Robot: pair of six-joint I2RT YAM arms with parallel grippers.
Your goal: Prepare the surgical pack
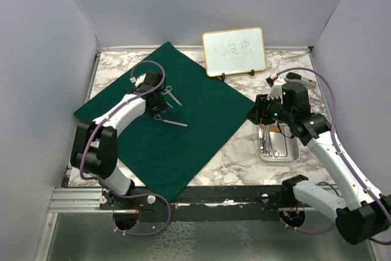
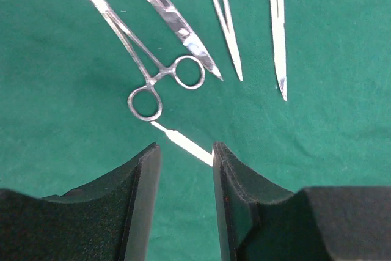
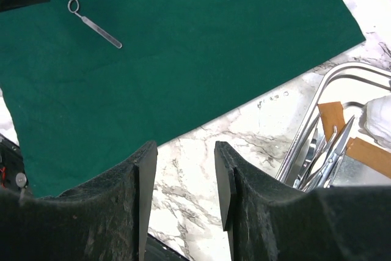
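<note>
On the green cloth (image 1: 189, 145) lie scissors (image 2: 165, 10), a ring-handled clamp (image 2: 125, 35), two pairs of tweezers (image 2: 278, 41) and a slim flat-handled instrument (image 2: 189, 146). My left gripper hangs above them, fingers part apart, over the flat-handled instrument, with nothing seen held. My right gripper is open and empty above the marble beside the metal tray (image 3: 303, 123), which holds several steel instruments, brown strips and a white gauze bundle.
A whiteboard (image 1: 234, 50) stands at the back, with a pale device (image 1: 300, 80) to its right. Side walls bound the table; the cloth's front part is bare.
</note>
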